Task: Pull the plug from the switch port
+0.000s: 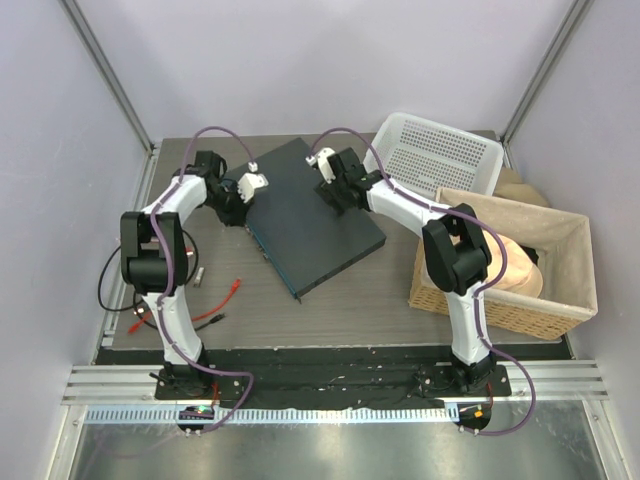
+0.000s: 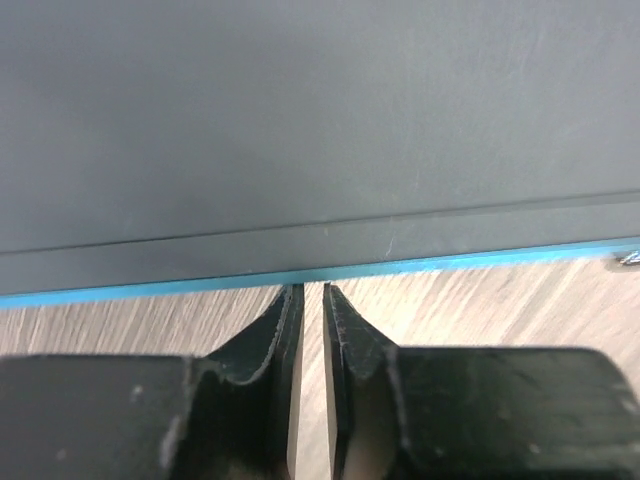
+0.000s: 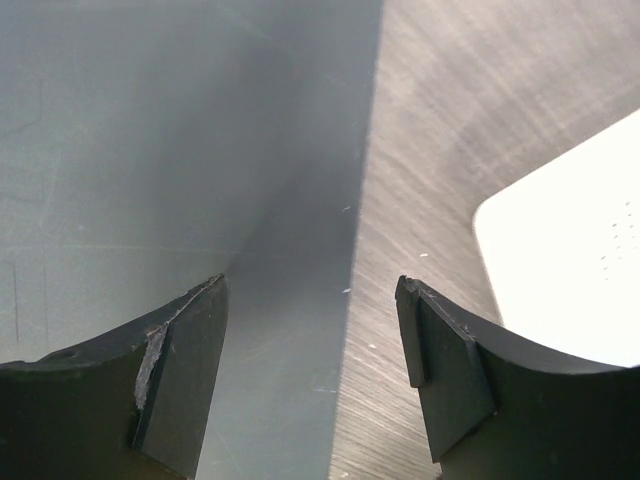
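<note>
A large flat dark switch [image 1: 310, 240] with a blue front edge [image 2: 420, 262] lies angled on the table. My left gripper [image 1: 240, 212] is at that edge; in the left wrist view its fingertips [image 2: 290, 298] are close together against the blue strip, with no plug visible between them. A small metal piece [image 2: 630, 258] shows at the right of the strip. My right gripper [image 1: 335, 200] is open over the switch's top, near a white perforated basket [image 3: 560, 260]. I cannot make out a plug in a port.
Red cable [image 1: 228, 298], black cables and a small pale piece [image 1: 198, 277] lie front left. A wicker box [image 1: 560, 300] with a tan item inside stands at right, the white basket behind it. The table's front middle is clear.
</note>
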